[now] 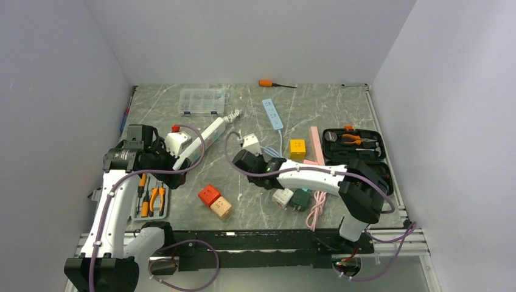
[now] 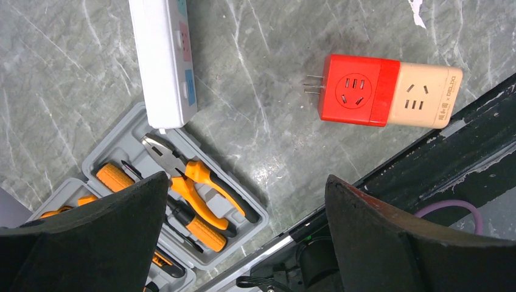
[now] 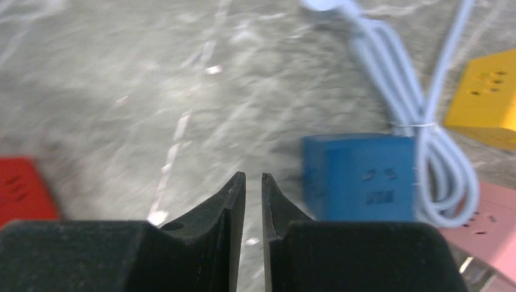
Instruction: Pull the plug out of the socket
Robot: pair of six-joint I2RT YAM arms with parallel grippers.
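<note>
A red cube socket (image 1: 209, 194) with a beige cube (image 1: 221, 208) against it lies at front centre; in the left wrist view metal prongs stick out from the red cube (image 2: 344, 91). My left gripper is open above the tool case and table, nothing between its fingers. My right gripper is shut over bare table, its tips nearly meeting; whether anything is between them cannot be told. A blue block (image 3: 365, 176) and coiled light-blue cable (image 3: 450, 182) are to its right.
White power strip (image 1: 204, 138), yellow cube (image 1: 297, 148), pink strip (image 1: 314, 140) and white and green adapters (image 1: 300, 201) surround the middle. Tool cases stand left (image 2: 237, 243) and right; a clear organizer (image 1: 201, 100) is at the back.
</note>
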